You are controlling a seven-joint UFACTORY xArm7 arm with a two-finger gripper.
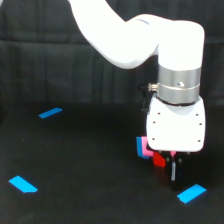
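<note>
My gripper (173,176) points down over the right side of the dark table, below the white hand. Its narrow dark fingers show nearly edge-on, so their gap is not visible. Behind the hand, to the left of the fingers, is a small cluster of colours. A blue piece (140,147) is on its left, a pink piece (147,149) beside that, and a red piece (158,159) nearest the fingers. The hand hides much of the cluster. Whether the fingers touch any of it cannot be told.
Flat blue strips lie on the table: one at the back left (50,113), another at the front left (22,184), a third at the front right (192,193). The left and middle table is otherwise clear. A dark curtain (60,60) hangs behind.
</note>
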